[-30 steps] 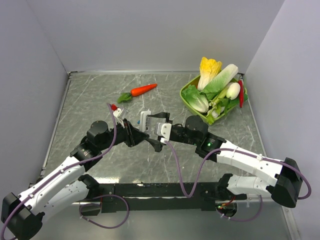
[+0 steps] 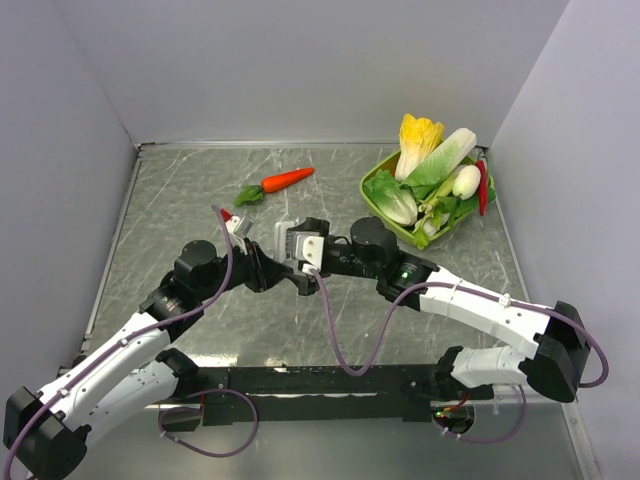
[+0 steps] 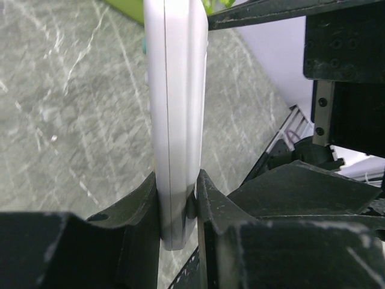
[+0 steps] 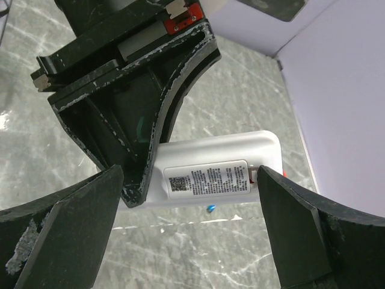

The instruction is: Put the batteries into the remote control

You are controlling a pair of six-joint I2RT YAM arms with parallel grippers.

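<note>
The white remote control (image 3: 174, 120) stands long and narrow in the left wrist view, edge toward the camera. My left gripper is shut on its lower part. In the right wrist view the remote's back shows a label (image 4: 207, 179) with a printed code, and a small dark gap at its right end. My right gripper is open, its fingers (image 4: 69, 232) spread to either side of the remote. Whether they touch it I cannot tell. No battery can be made out for certain; a small blue object (image 4: 210, 208) shows past the remote's lower edge.
A green basket of vegetables (image 2: 372, 207) stands at the back right. A carrot (image 2: 288, 179) lies at the back, left of centre. Both arms meet closely above the middle of the grey marble table (image 2: 190, 172); its left and front parts are clear.
The right arm has shifted left, bringing its open gripper closer around the remote. The left arm and the remote have hardly moved.
</note>
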